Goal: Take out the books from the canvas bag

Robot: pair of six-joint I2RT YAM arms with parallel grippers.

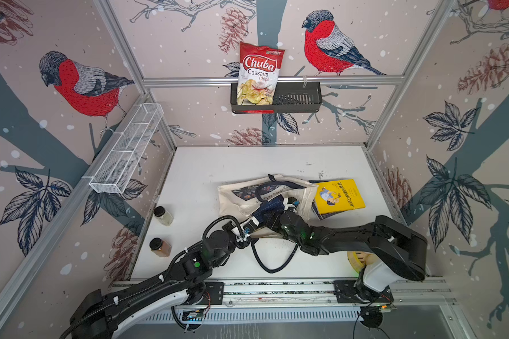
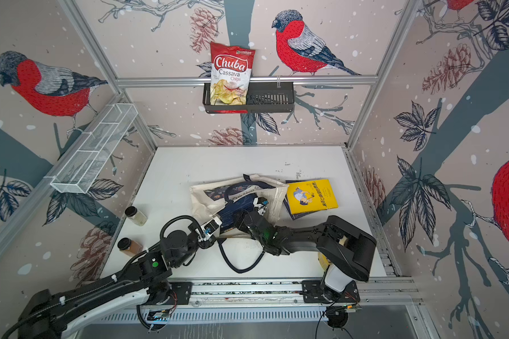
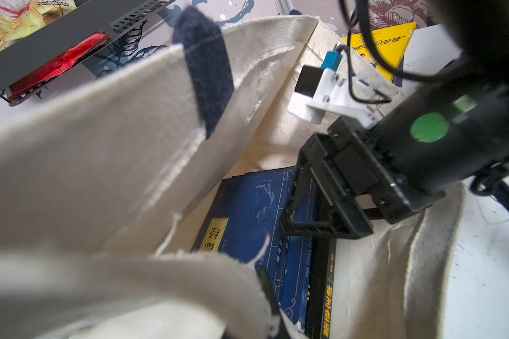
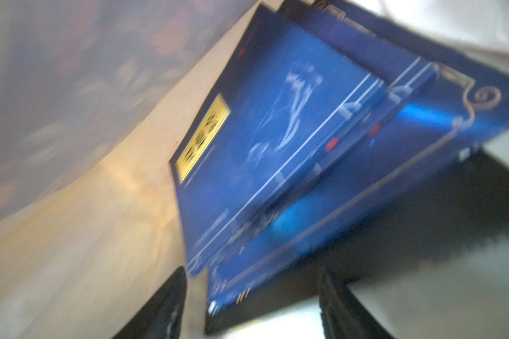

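Note:
The cream canvas bag (image 1: pixel 229 203) lies mid-table with its mouth spread. Inside, several dark blue books (image 3: pixel 248 209) and a black-spined one (image 3: pixel 326 282) lean together. My left gripper (image 2: pixel 213 225) is shut on the bag's near rim (image 3: pixel 209 276), whose cloth runs to its fingers (image 3: pixel 270 299) at the bottom of the left wrist view. My right gripper reaches into the bag over the book spines. Its fingers (image 4: pixel 166 308) stand apart, with no book clearly gripped. A yellow book (image 1: pixel 345 195) lies on a darker one right of the bag.
Two jars (image 1: pixel 163 215) stand at the table's left. A yellow round item (image 1: pixel 356 261) is partly hidden behind the right arm. The bag's dark handle (image 1: pixel 271 270) loops onto the table in front. Clear table lies behind the bag.

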